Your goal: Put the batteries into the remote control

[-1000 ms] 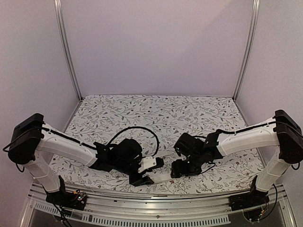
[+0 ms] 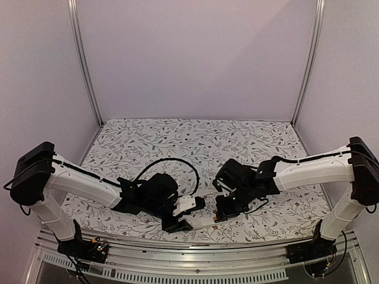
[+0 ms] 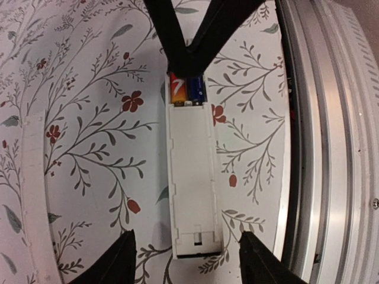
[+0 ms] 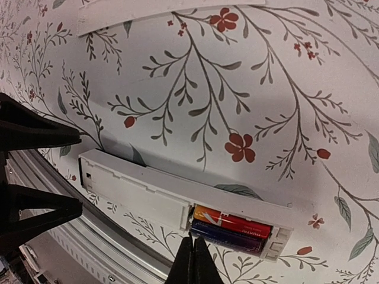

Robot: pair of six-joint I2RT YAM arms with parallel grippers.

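Observation:
The white remote control [image 3: 192,171] lies with its battery bay facing up. Side by side in that bay are an orange-red battery [image 4: 237,223] and a dark blue battery [image 4: 228,238]; both appear seated low between the walls. My left gripper is open at the remote's far end from the bay, one finger on each side with gaps showing in the left wrist view. My right gripper is shut, its tips together with nothing between them, at the batteries' inner ends. In the left wrist view its fingers [image 3: 186,62] hide most of the bay.
A loose white strip [image 3: 37,195], perhaps the cover, lies apart from the remote on the patterned table. Close along the remote's side runs the table's metal front rail [image 3: 320,148]. Behind both arms the tabletop [image 2: 195,142] is clear.
My right gripper hid the bay from above and has since shifted, uncovering part of the batteries. The left arm and remote have stayed still.

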